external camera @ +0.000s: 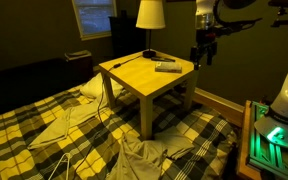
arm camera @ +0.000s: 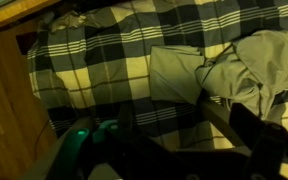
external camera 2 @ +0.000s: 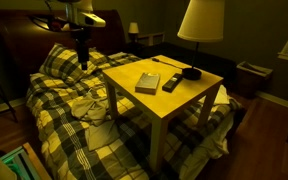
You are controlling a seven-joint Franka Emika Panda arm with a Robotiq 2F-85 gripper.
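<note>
My gripper (external camera: pixel 203 57) hangs in the air to the right of the small wooden table, above the plaid-covered bed. In the wrist view its dark fingers stand apart, with bedding visible between them and nothing held. Below lies a grey-beige cloth, with one flat squarish part (arm camera: pixel 176 73) and a crumpled part (arm camera: pixel 256 72) to its right. Other pale cloths (external camera: pixel 139 158) are spread on the bed on the table's near and left sides. On the table (external camera 2: pixel 189 97) are a box-like object (external camera 2: pixel 148 83), a dark remote (external camera 2: pixel 171 83) and a lamp (external camera 2: pixel 201 22).
The table's legs stand on the bed. A thin cord (external camera: pixel 66 160) lies over the bedding at the left. The robot's base (external camera: pixel 284 125) sits at the right. Wooden floor (arm camera: pixel 9 110) shows beyond the bed's edge.
</note>
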